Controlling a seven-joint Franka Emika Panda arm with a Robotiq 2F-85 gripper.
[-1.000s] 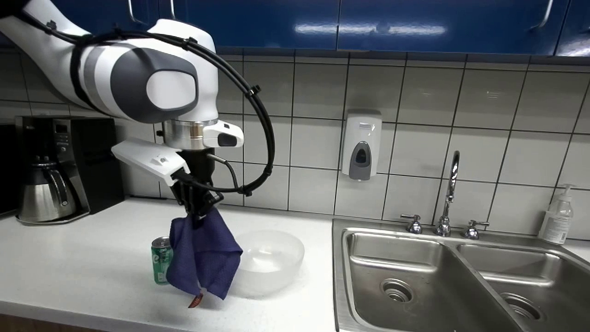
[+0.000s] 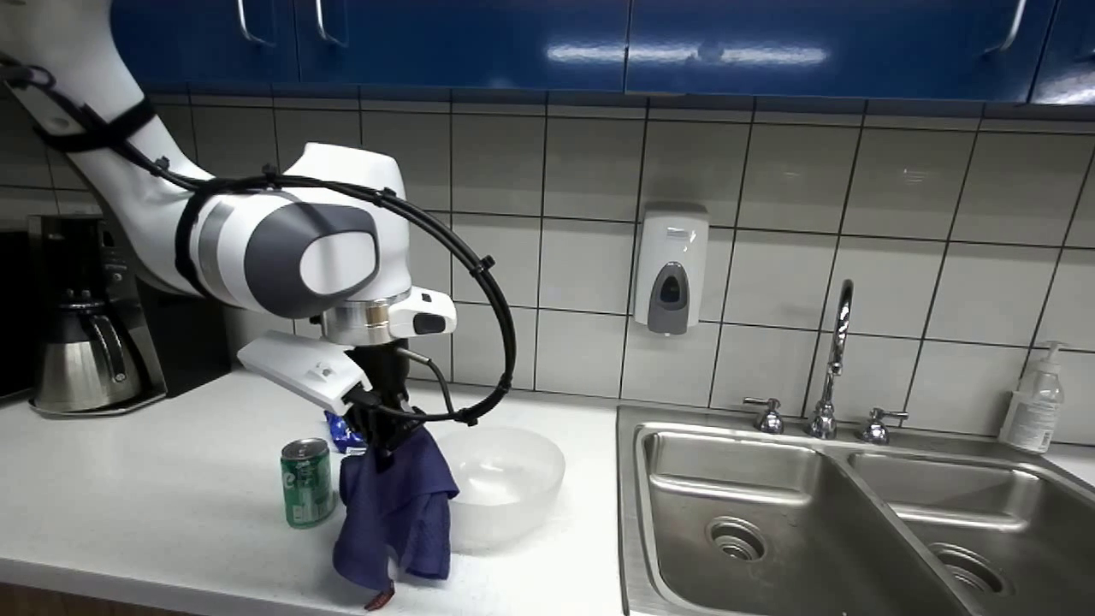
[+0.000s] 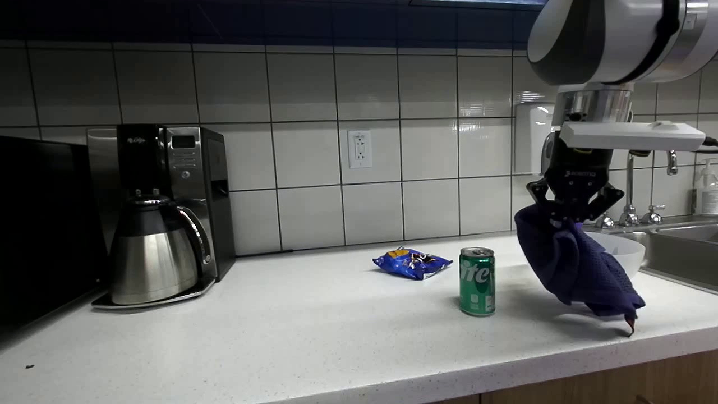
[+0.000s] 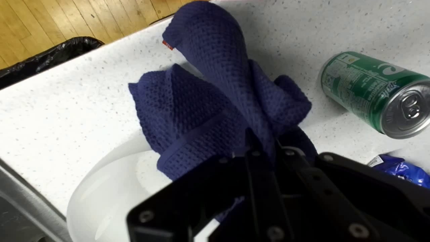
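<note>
A dark blue cloth [image 2: 395, 513] with a small red tag hangs from my gripper [image 3: 566, 221], which is shut on it. In the wrist view the folds of the cloth [image 4: 213, 105] spread out past the fingers [image 4: 262, 173] and cover much of the counter beneath. Its lower corner comes down close to the counter near the front edge; whether it touches is hard to tell. Right beside the cloth stands a translucent white bowl [image 2: 513, 482], partly hidden behind it. On the cloth's other side a green soda can [image 3: 477, 283] stands upright, apart from it.
A blue snack bag [image 3: 412, 262] lies behind the can. The steel sink [image 2: 739, 513] is to the right of the bowl, and a coffee maker [image 3: 161, 215] stands at the far left. Between coffee maker and can the white counter [image 3: 303, 323] is open.
The arm has come lower and slightly to the right, carrying the cloth. More of the can shows now, the blue bag has come into sight, and the cloth overlaps the bowl's left side.
</note>
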